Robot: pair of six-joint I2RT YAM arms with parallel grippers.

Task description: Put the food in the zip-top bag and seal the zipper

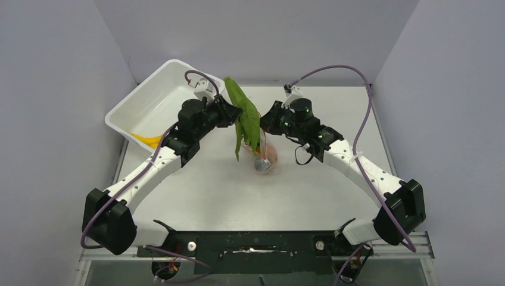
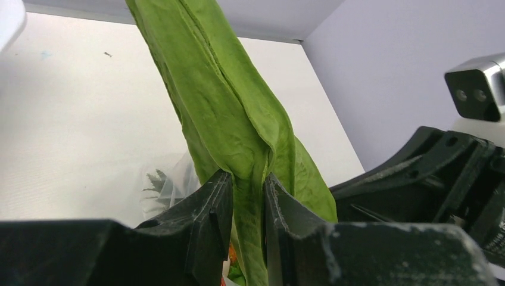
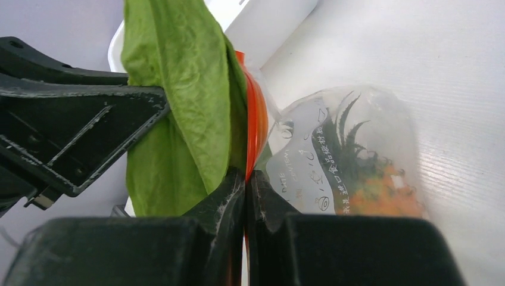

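Note:
A long green leafy piece (image 1: pixel 246 116) of cloth-like food hangs folded from my left gripper (image 1: pixel 238 117), which is shut on it. In the left wrist view the green food (image 2: pixel 232 113) is pinched between the fingertips, its top rising above them. The clear zip bag (image 3: pixel 357 149) has an orange rim and printed pineapple marks. My right gripper is shut on that orange rim. From above, the bag (image 1: pixel 265 159) stands on the table below the right gripper (image 1: pixel 265 126), with orange and grey print on its lower part. The green food overlaps the bag's mouth; how far inside it reaches is hidden.
A white bin (image 1: pixel 140 98) stands at the back left with a yellow item (image 1: pixel 146 140) in it. The white table (image 1: pixel 214 202) is clear in front and to the right. Both grippers are close together.

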